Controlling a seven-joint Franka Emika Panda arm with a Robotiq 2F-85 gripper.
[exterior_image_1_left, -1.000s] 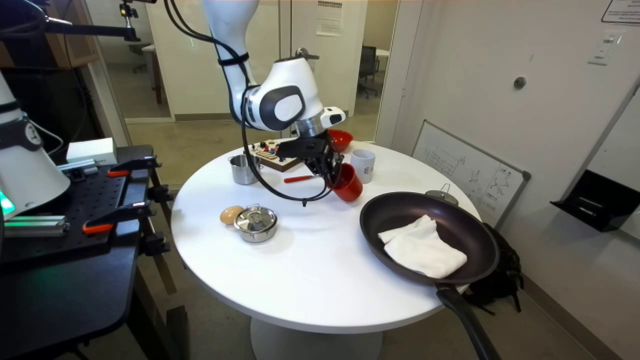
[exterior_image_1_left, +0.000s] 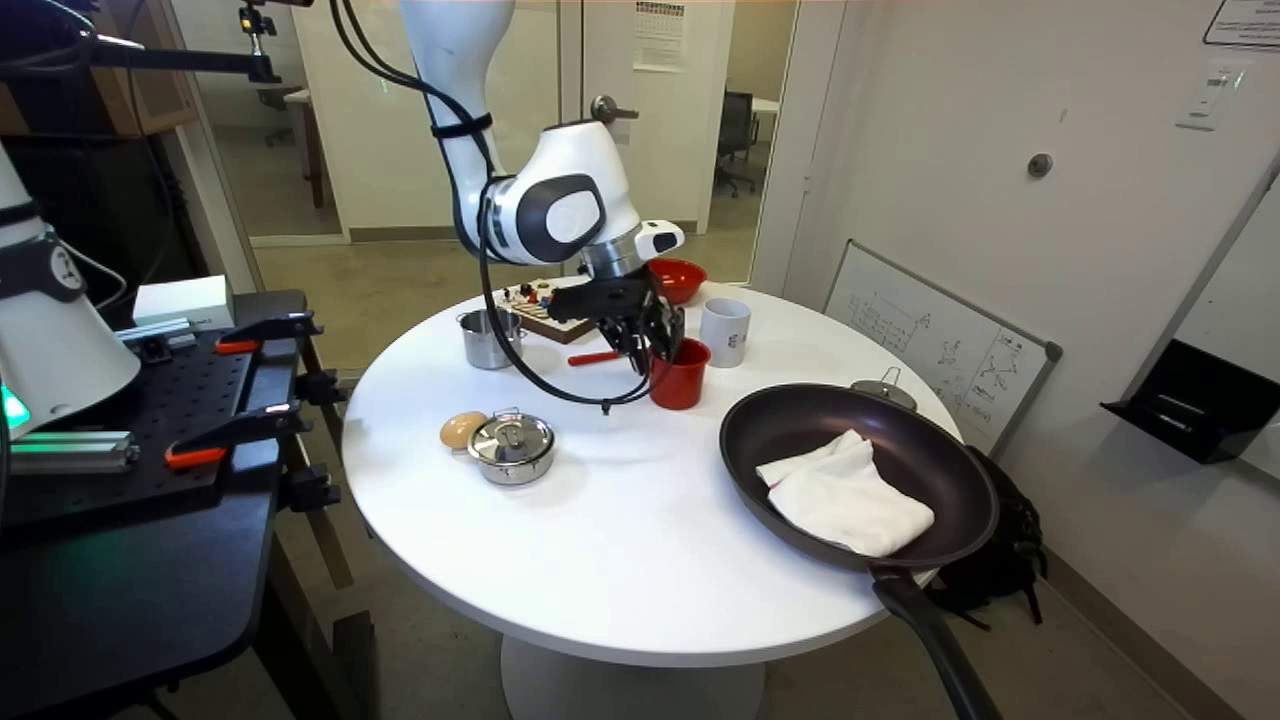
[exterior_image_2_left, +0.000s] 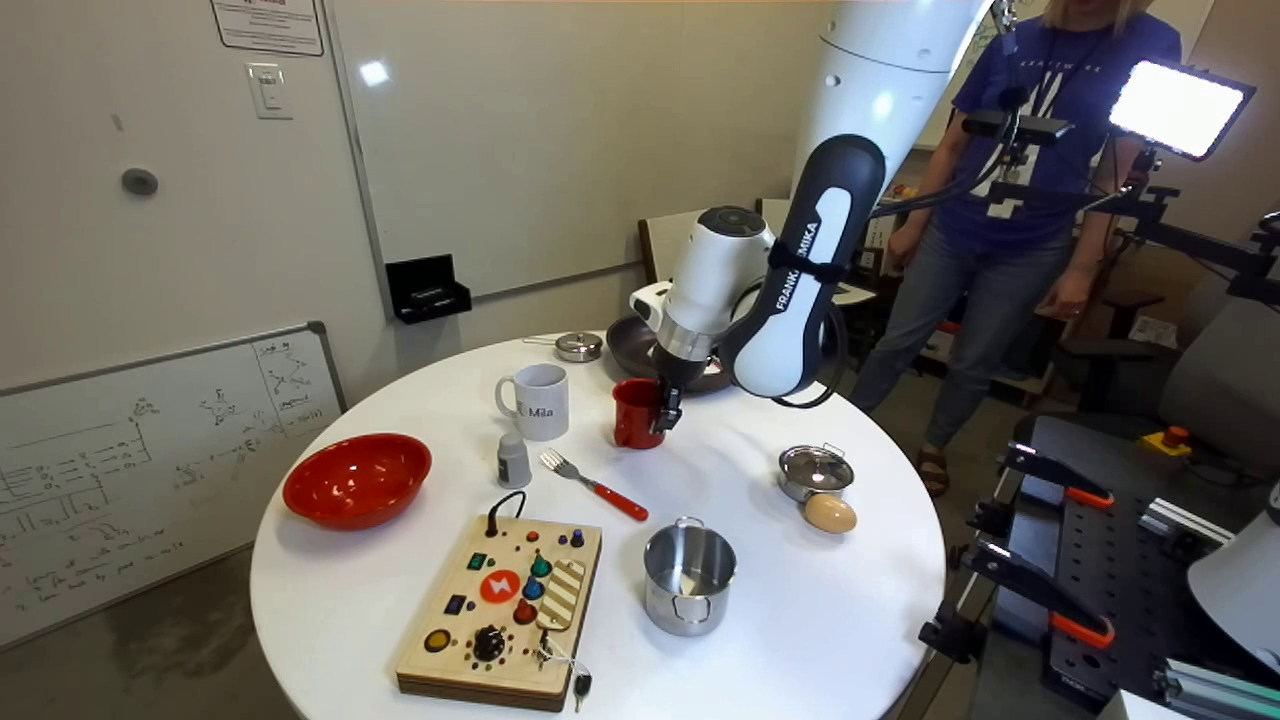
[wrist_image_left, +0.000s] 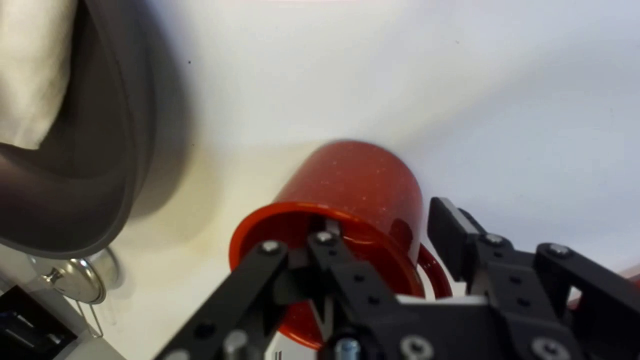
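Observation:
A red mug (exterior_image_1_left: 680, 378) stands upright on the white round table, at the frying pan's left in exterior view 1. My gripper is at its rim with the fingers apart. In the wrist view one finger reaches into the mug's mouth, while the other finger (wrist_image_left: 450, 240) is outside, beside the handle (wrist_image_left: 436, 273). The mug's wall lies between them, with a visible gap to the outer finger. Whether the inner finger touches the wall is hidden. Exterior view 2 shows the gripper (exterior_image_2_left: 668, 410) at the mug's near right side.
Close by are a white mug (exterior_image_2_left: 540, 402), a grey shaker (exterior_image_2_left: 513, 460) and a red-handled fork (exterior_image_2_left: 600, 486). The black pan (exterior_image_1_left: 768, 420) holds a white cloth (exterior_image_1_left: 852, 498). A steel pot (exterior_image_2_left: 690, 576), lidded pot (exterior_image_1_left: 512, 446) and control board (exterior_image_2_left: 504, 612) stand farther off. The table's front is clear.
The red mug was tilted at the gripper a second ago; now it stands upright, slightly farther left in exterior view 1. The arm has shifted slightly left and down.

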